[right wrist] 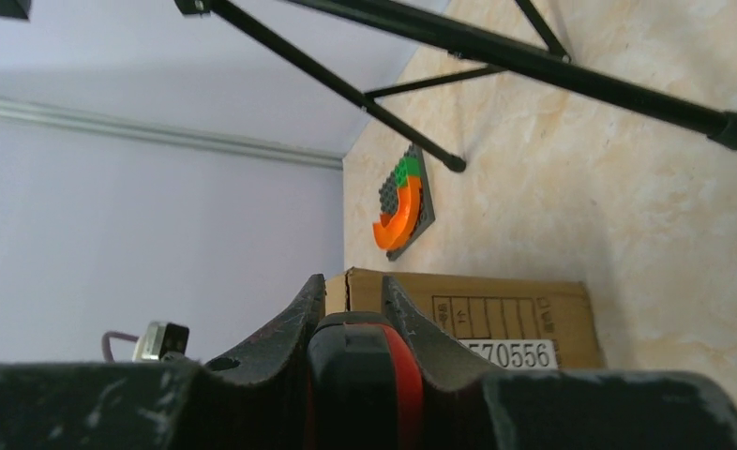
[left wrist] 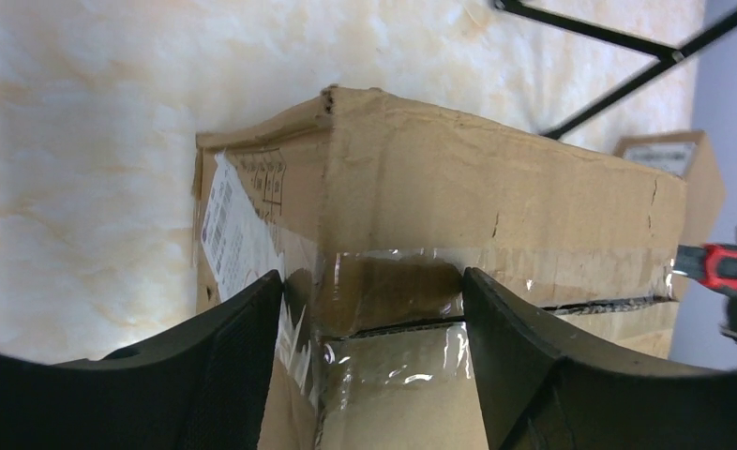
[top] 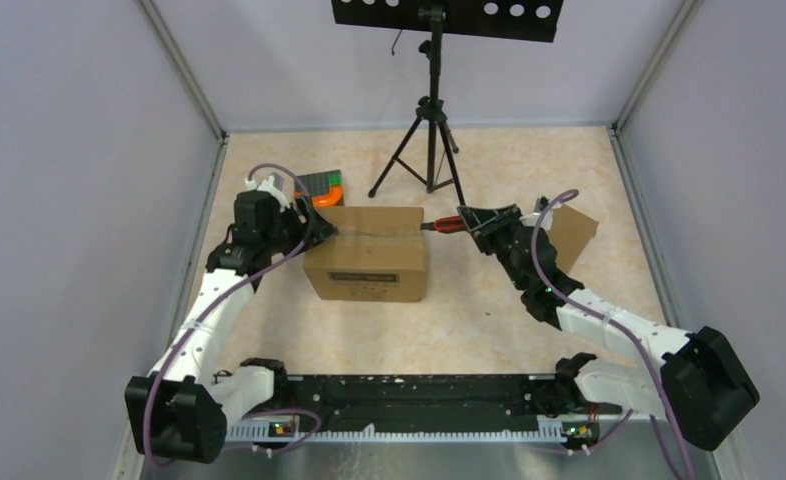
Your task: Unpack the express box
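A brown cardboard box (top: pixel 369 262) lies on the table, its taped top seam running left to right. At its left end is my left gripper, its fingers part open, one finger by the end face and the other over the taped top. Whether both fingers press on the cardboard cannot be made out. My right gripper is shut on a red-and-black cutter (top: pixel 450 225). The cutter's dark tip meets the box's right end near the seam; how deep it goes is hidden.
Behind the box stands a black tripod (top: pixel 432 150). An orange curved piece and green toy bricks (top: pixel 327 193) on a grey studded base lie at the back left. Another cardboard box (top: pixel 572 235) sits at the right, behind my right arm. The table in front is clear.
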